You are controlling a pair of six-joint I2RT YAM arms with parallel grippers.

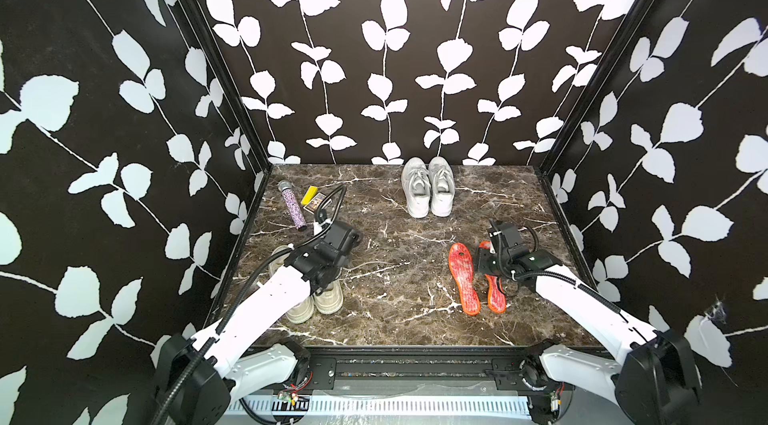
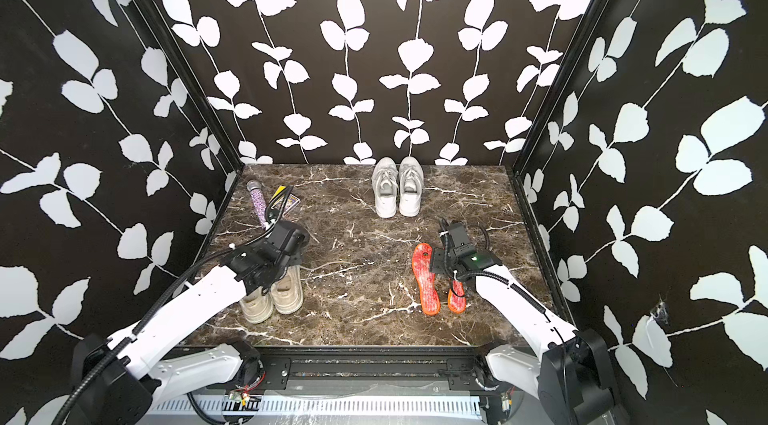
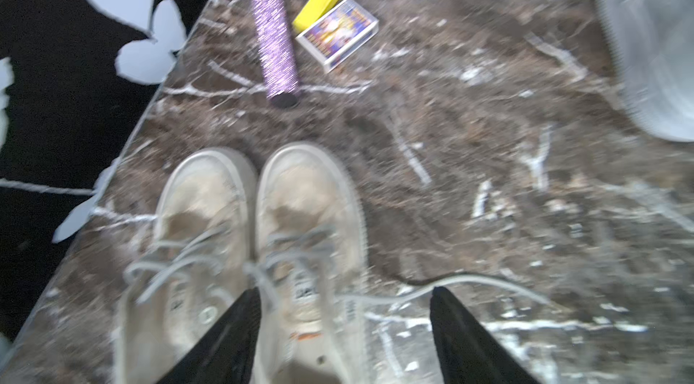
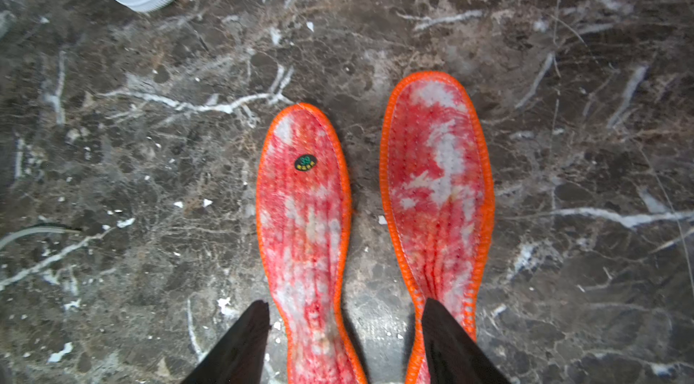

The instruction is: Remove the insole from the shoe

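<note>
Two red insoles, the left (image 4: 303, 225) and the right (image 4: 437, 174), lie side by side on the table at the right, with my right gripper above them, its fingers apart around nothing. At the left, a pair of beige lace-up shoes (image 3: 307, 196) sits under my left gripper, which is open and empty over their laced openings, with a bit of orange showing inside one shoe. A pair of white sneakers (image 1: 416, 193) stands against the back wall.
A glittery pink cylinder (image 3: 273, 37), a yellow block (image 3: 318, 0) and a small printed box (image 3: 337, 31) lie at the back left. The table's middle (image 1: 384, 249) is clear. Patterned walls close in three sides.
</note>
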